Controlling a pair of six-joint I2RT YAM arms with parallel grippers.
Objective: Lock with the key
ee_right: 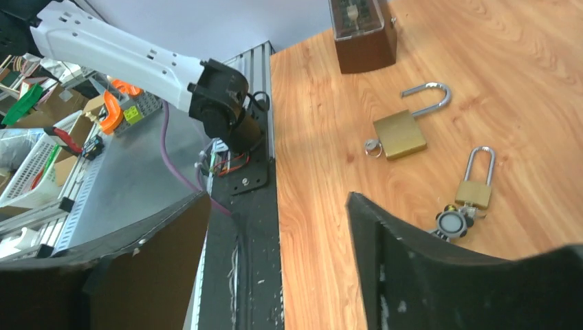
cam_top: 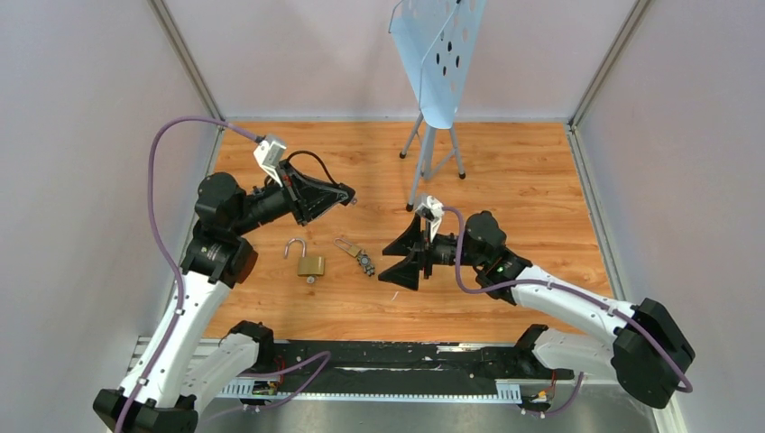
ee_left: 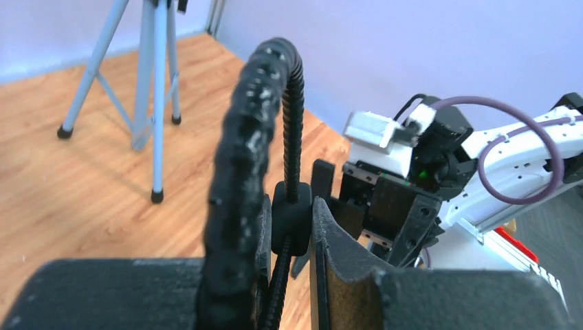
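Note:
An open brass padlock (cam_top: 310,266) with a small key ring lies on the wood, shackle swung out. Right of it lies a smaller brass padlock (ee_right: 473,193) beside a dark round piece (ee_right: 451,223) that looks like a combination lock. My left gripper (cam_top: 348,197) is raised above and behind the locks; in its wrist view a black cable crosses the fingers, and whether they are shut is unclear. My right gripper (cam_top: 397,260) stands right of the locks with fingers apart and nothing seen between them.
A brown box (ee_right: 364,55) sits at the left of the board. A light blue stand (cam_top: 428,149) occupies the back centre. The front and right of the wooden board (cam_top: 469,316) are largely clear.

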